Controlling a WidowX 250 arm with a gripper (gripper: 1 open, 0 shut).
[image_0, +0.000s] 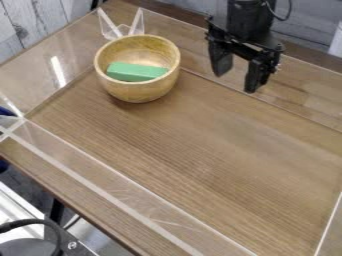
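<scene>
My gripper (241, 60), dark and open, hangs at the top centre-right over the wooden table (201, 180). Nothing clearly shows between its fingers. To its left a round beige bowl (138, 87) holds a green block (135, 72). The gripper is apart from the bowl, to the right of it.
A small clear object with two upright points (120, 24) stands behind the bowl. The front and right of the table are clear. Dark cables lie at the bottom-left corner, off the table's edge.
</scene>
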